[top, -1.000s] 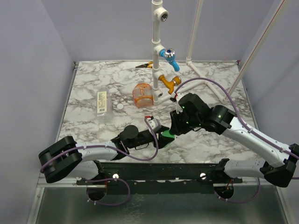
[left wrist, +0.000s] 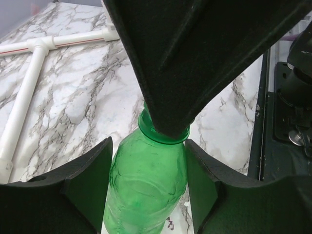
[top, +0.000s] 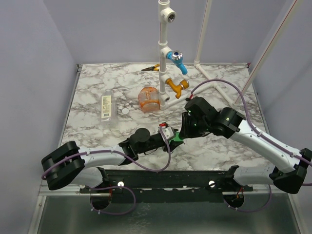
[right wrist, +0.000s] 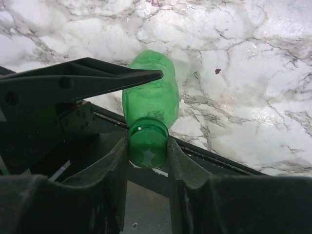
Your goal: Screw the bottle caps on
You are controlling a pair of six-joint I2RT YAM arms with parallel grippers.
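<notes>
A green bottle [left wrist: 146,180] stands between the fingers of my left gripper, which flank it just below the neck ring. Whether both pads press on it cannot be made out. In the right wrist view, one left finger [right wrist: 139,78] lies across the bottle's body. My right gripper is shut on the green cap [right wrist: 147,155], a star on its top, at the bottle's mouth. One dark right finger [left wrist: 170,73] hides the cap in the left wrist view. From above, the arms meet over the bottle [top: 178,137].
A clear bottle with a yellow label [top: 106,107] lies at left, near a small white cap [top: 125,111]. An orange clear bottle [top: 148,99] is by the white pipes [top: 163,58] with their taps. Pliers [top: 151,68] lie at the back. Front-right marble is bare.
My right gripper has shifted slightly right and its wrist has turned. My left gripper has moved a little right with its hand tilted differently. Other objects stay put.
</notes>
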